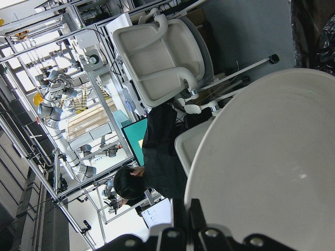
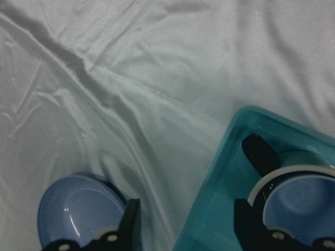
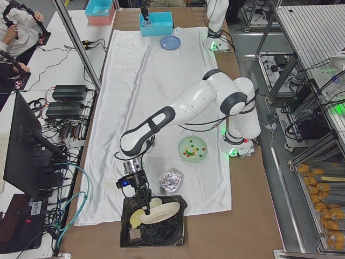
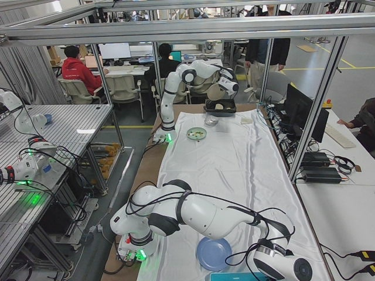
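My left gripper (image 3: 144,207) is at the black lined bin (image 3: 179,232), shut on a pale plate (image 3: 161,214); the plate's large face (image 1: 261,157) fills the right of the left wrist view, and a yellow item (image 3: 136,221) lies beside it. My right gripper stands open above the far end, over the gap between a blue bowl (image 2: 76,214) and a teal tray (image 2: 209,198) holding a blue cup (image 2: 301,206) and a dark handled thing (image 2: 259,154).
A green plate with small coloured pieces (image 3: 192,149) and a crumpled foil item (image 3: 171,179) lie on the white cloth near the bin. A monitor (image 3: 21,145) stands on the side table. The cloth's middle is clear.
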